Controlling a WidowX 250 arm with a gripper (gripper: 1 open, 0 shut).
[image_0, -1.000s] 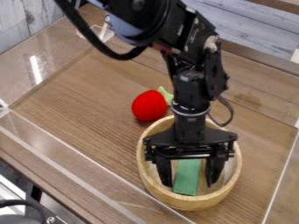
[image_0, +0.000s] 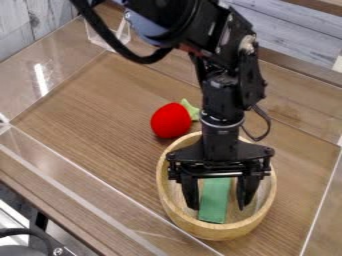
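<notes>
My black gripper (image_0: 218, 186) is lowered into a round pale wooden bowl (image_0: 197, 222) on the table, its fingers apart on either side of a green rectangular block (image_0: 214, 208) lying inside. The gripper is open; whether either finger touches the block I cannot tell. The gripper body hides the back part of the bowl.
A red round object (image_0: 170, 121) with a green piece beside it sits just behind and left of the bowl. The wooden table (image_0: 87, 130) is clear to the left. A clear container (image_0: 107, 30) stands at the far back left, and a cable lies at the lower left.
The arm and gripper have shifted very slightly within the bowl; the bowl, block and red object look unchanged.
</notes>
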